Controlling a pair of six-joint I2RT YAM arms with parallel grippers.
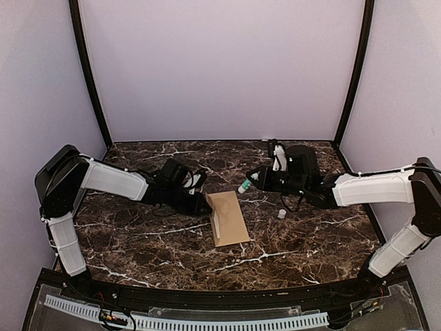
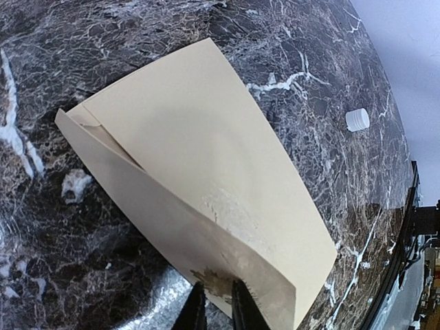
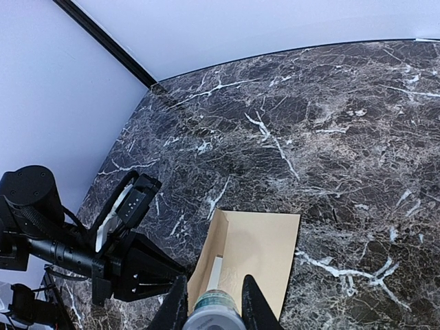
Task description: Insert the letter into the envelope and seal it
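The tan envelope [image 1: 231, 219] lies slightly turned on the table, its flap [image 2: 180, 218] raised along the left side. Part of the white letter shows beside the flap's inner face; in the left wrist view the flap hides it. At the flap's outer face, near the fold, are the fingertips of my left gripper, close together with a narrow gap; whether they pinch paper cannot be told. My right gripper [image 1: 253, 180] is shut on a white and green glue stick [image 1: 244, 186], held above the table near the envelope's far right corner.
A small white cap [image 1: 282, 214] stands on the table right of the envelope. A patchy, shiny smear [image 2: 230, 210] marks the envelope's face. The dark marble table [image 1: 155, 255] is bare in front and along the back.
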